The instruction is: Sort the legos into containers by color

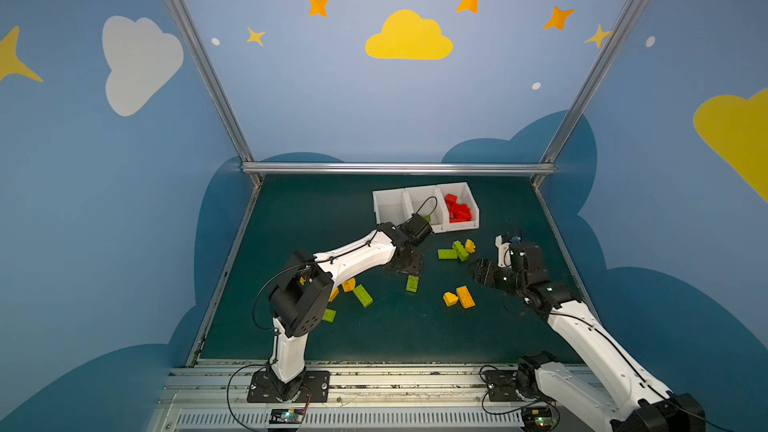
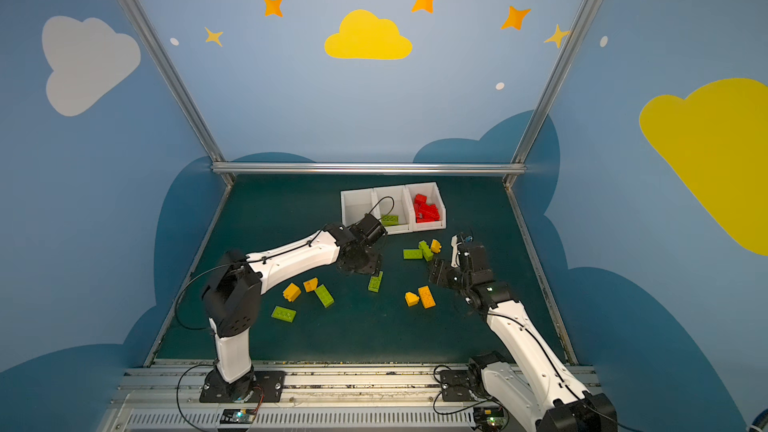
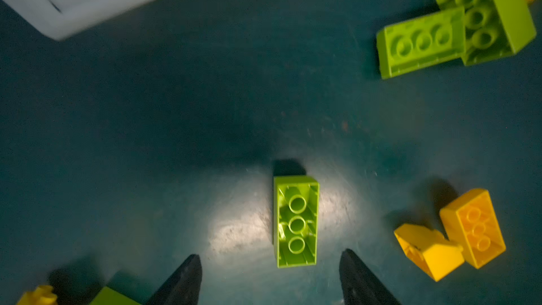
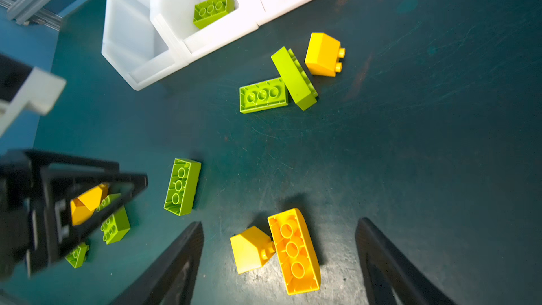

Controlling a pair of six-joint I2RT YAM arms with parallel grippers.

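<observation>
My open left gripper hangs over a green brick (image 3: pixel 296 223) lying hollow side up, with nothing between its fingers. My right gripper is open above a yellow brick (image 4: pixel 293 253) and a small yellow piece (image 4: pixel 248 248). Two green bricks (image 4: pixel 263 96) and another yellow piece (image 4: pixel 323 53) lie near the white three-compartment container (image 2: pixel 357 196). Its right compartment holds red bricks (image 2: pixel 426 209); the middle holds a green brick (image 4: pixel 213 9); the left looks empty. More green (image 2: pixel 283 313) and yellow pieces (image 2: pixel 292 292) lie toward the left.
The left arm (image 4: pixel 67 192) shows at the side of the right wrist view, over the middle-left of the table. The table's right part in that view (image 4: pixel 451 124) is bare. Walls and metal rails enclose the back and sides.
</observation>
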